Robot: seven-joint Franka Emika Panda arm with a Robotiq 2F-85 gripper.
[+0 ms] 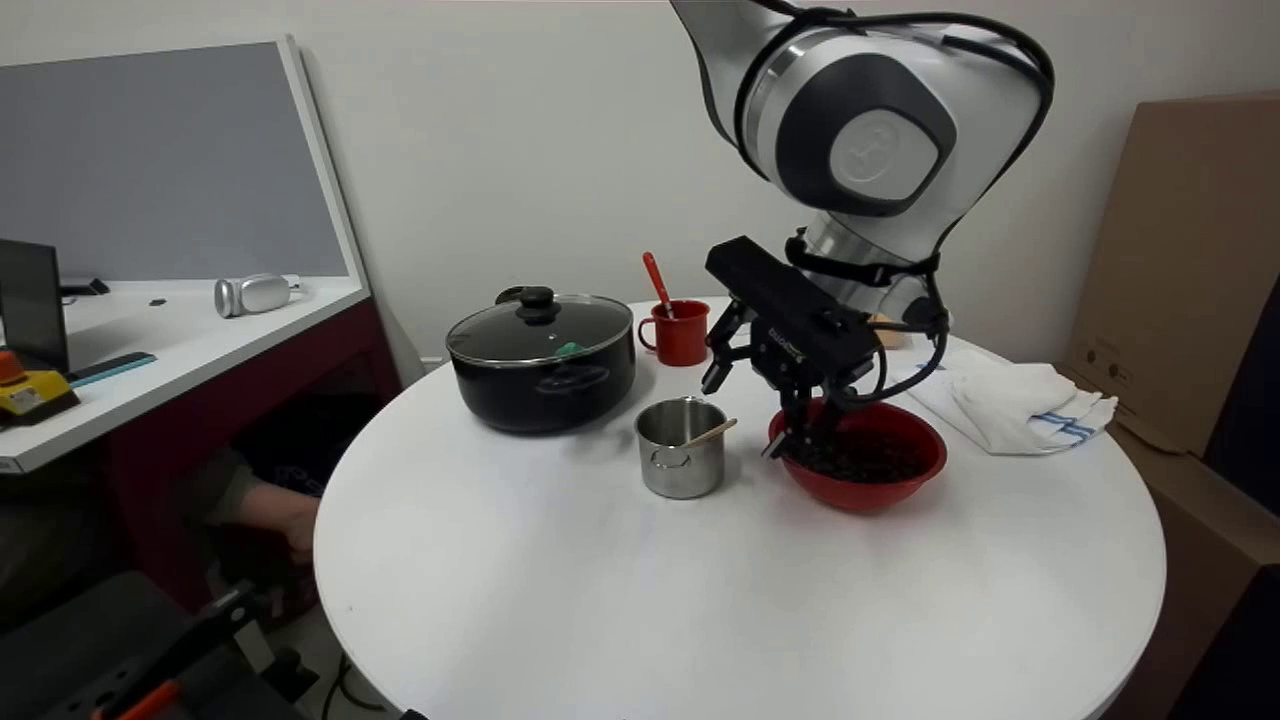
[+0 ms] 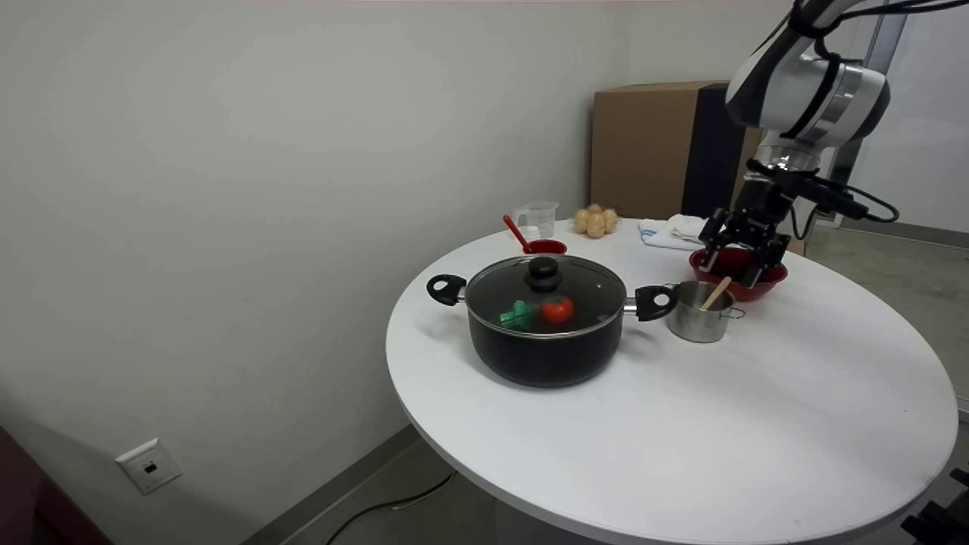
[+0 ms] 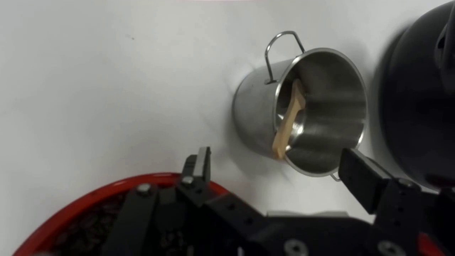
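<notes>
My gripper (image 1: 744,414) is open over the left side of the red bowl (image 1: 858,490), with nothing held between its fingers. Dark bean-like bits fill the bowl's bottom. Left of the bowl stands a small steel pot (image 1: 679,468) with wire handles. A wooden utensil (image 3: 288,121) leans inside it, its end poking over the rim. In the wrist view the steel pot (image 3: 260,102) lies ahead of my spread fingers, one finger (image 3: 200,164) over the bowl's rim and the other (image 3: 362,179) near the pot's lower right edge.
A large black pot (image 2: 545,354) with a glass lid stands close beyond the steel pot. Behind are a red mug (image 1: 681,336) with a red-handled utensil and a white towel (image 1: 1020,402). Eggs (image 2: 595,221) sit farther back. The table's front is clear.
</notes>
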